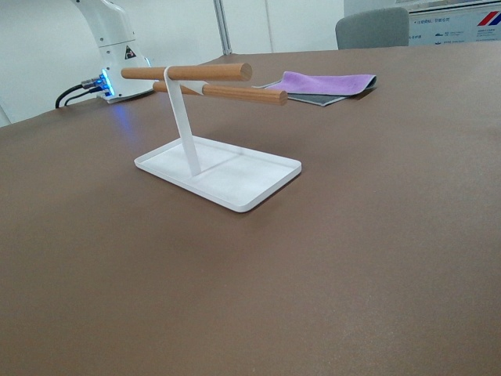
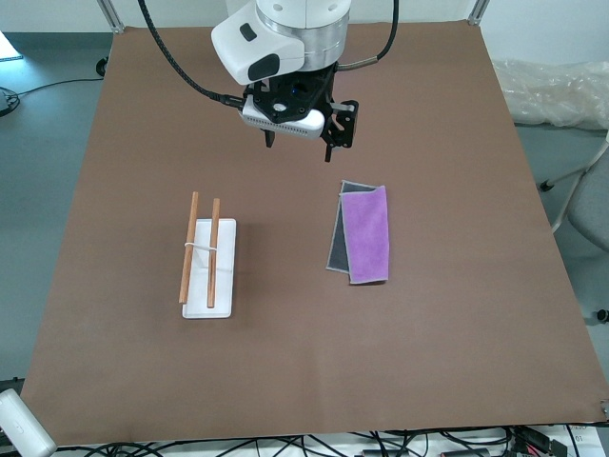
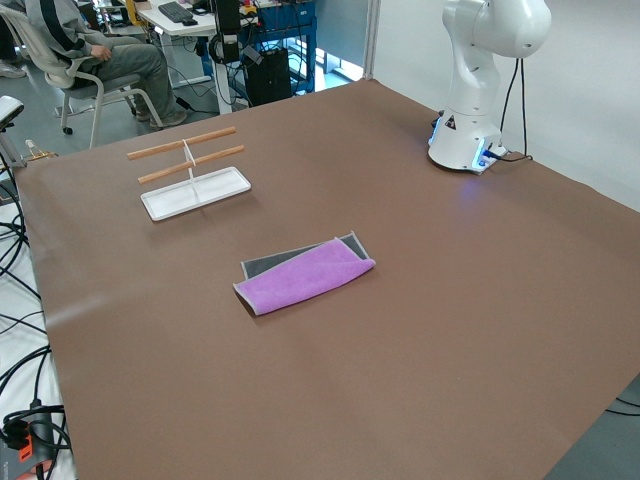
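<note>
A small white rack (image 2: 225,267) with two wooden bars (image 1: 235,92) on a white post stands on the brown table, left of centre in the left view. To its right lies one cloth, purple on one (image 2: 364,235) side and grey on the other, folded over. My gripper (image 2: 298,144), black under the white arm, hangs above the back of the table, beyond and apart from the rack and cloth, with two prongs pointing down. I see nothing held in it; whether it is open or shut is hard to tell.
The brown tabletop (image 2: 304,352) is otherwise clear. Cables run along its near edge in the left view. A chair (image 2: 590,200) stands beside it at the right, and a seated person (image 3: 130,75) is beyond the table in the right view.
</note>
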